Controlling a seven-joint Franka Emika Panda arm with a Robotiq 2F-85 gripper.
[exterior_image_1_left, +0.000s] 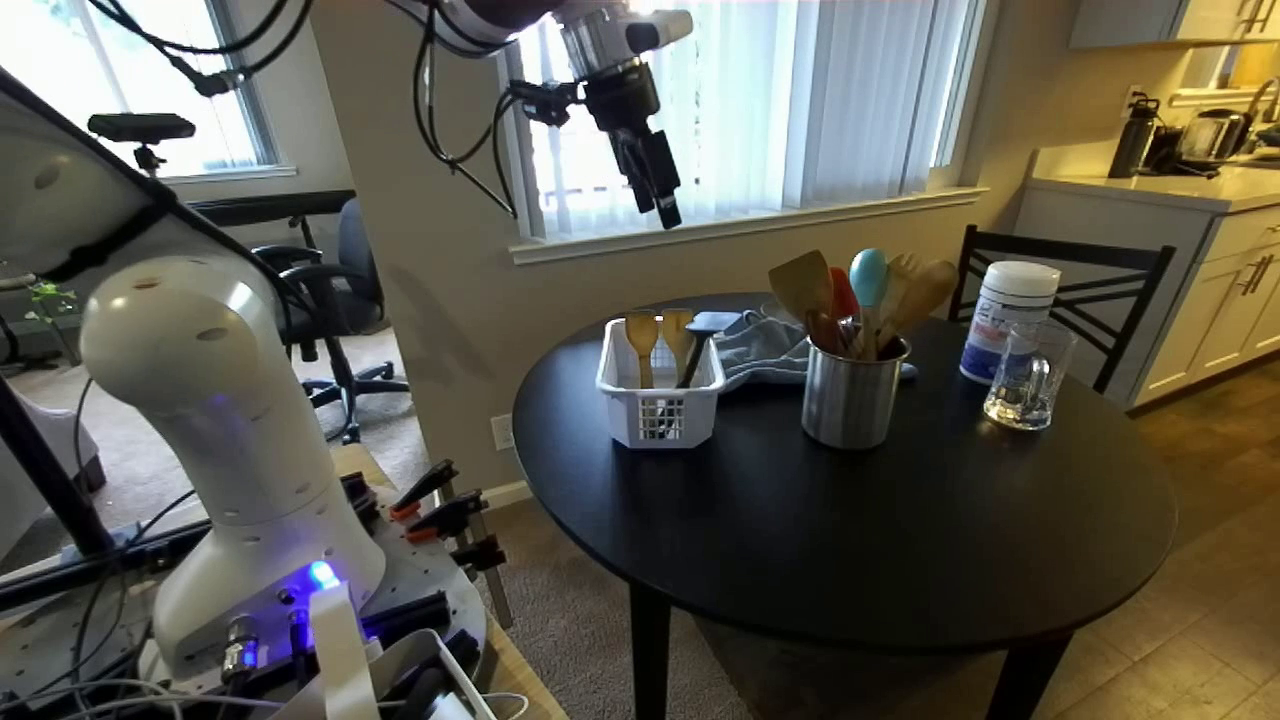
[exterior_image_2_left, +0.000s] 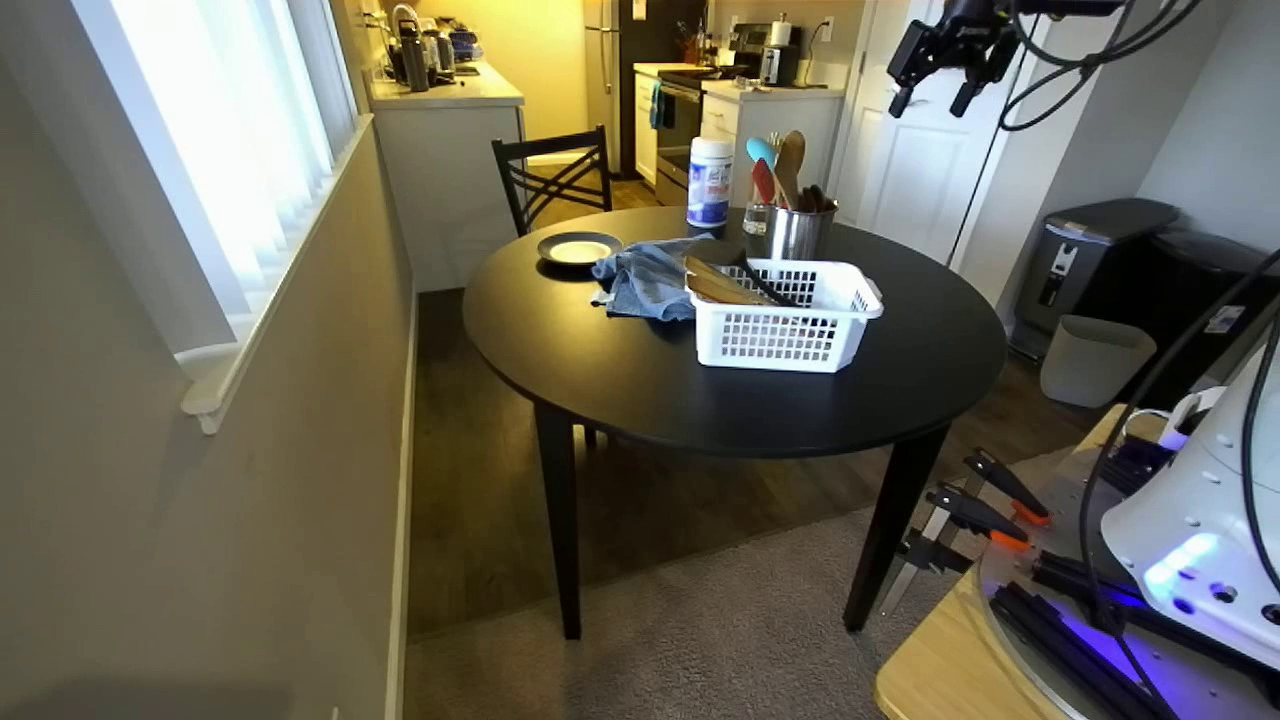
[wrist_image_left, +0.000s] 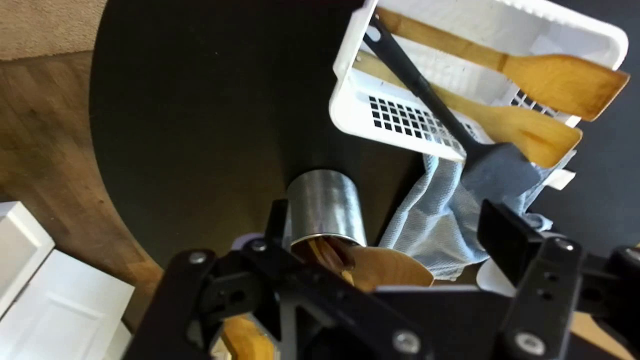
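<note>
High above the round black table, my gripper (exterior_image_2_left: 930, 106) stands open with nothing between its fingers. On the table sits a white plastic basket (exterior_image_1_left: 661, 414); two wooden spatulas (wrist_image_left: 552, 78) and a dark spatula (wrist_image_left: 429, 96) lean in it. Beside the basket stands a steel canister (exterior_image_1_left: 849, 402) full of utensils, among them a turquoise-headed one (exterior_image_1_left: 867, 277), a red one (exterior_image_2_left: 763, 181) and several wooden ones. In the wrist view the canister (wrist_image_left: 324, 204) shows beyond my fingers, which hide part of its utensils. A blue-grey cloth (exterior_image_2_left: 649, 278) lies crumpled near both containers.
A white wipes tub (exterior_image_1_left: 1008, 314) and a clear glass mug (exterior_image_1_left: 1028, 378) stand at the table's right in exterior view 1. A small dark-rimmed plate (exterior_image_2_left: 579, 248) rests behind the cloth. The near tabletop (exterior_image_1_left: 840, 552) is bare. A black chair (exterior_image_1_left: 1068, 282) adjoins the table.
</note>
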